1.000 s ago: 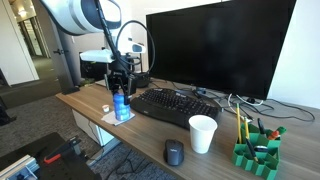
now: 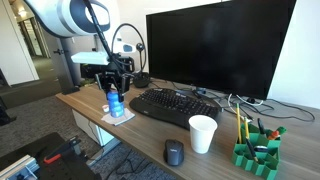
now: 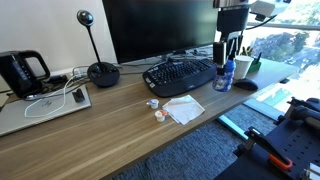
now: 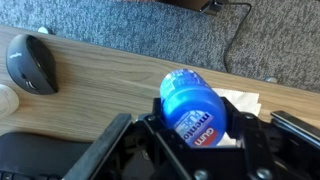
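Observation:
A blue bottle point(image 2: 114, 104) with a pale label is upright near the desk's front edge, overlapping the white napkin point(image 2: 126, 116) in exterior view 1. In exterior view 2 the bottle point(image 3: 227, 76) is to the right of the napkin point(image 3: 183, 109). My gripper point(image 3: 227, 62) is directly over the bottle, fingers around its upper part. The wrist view looks down on the bottle's blue top point(image 4: 190, 92), which lies between the fingers and hides part of the napkin point(image 4: 242, 101). Whether the fingers press on it, or the bottle's base touches the desk, is unclear.
A black mouse point(image 2: 174, 152), a white cup point(image 2: 202, 133) and a green pen holder point(image 2: 257, 150) stand to the right in exterior view 1. Behind are the keyboard point(image 2: 176, 106) and monitor point(image 2: 220, 45). In exterior view 2, a few small white objects lie left of the napkin.
The gripper and arm have shifted left in exterior view 1 over the last second. The bottle has moved slightly left too. Mouse, cup and pen holder have stayed put.

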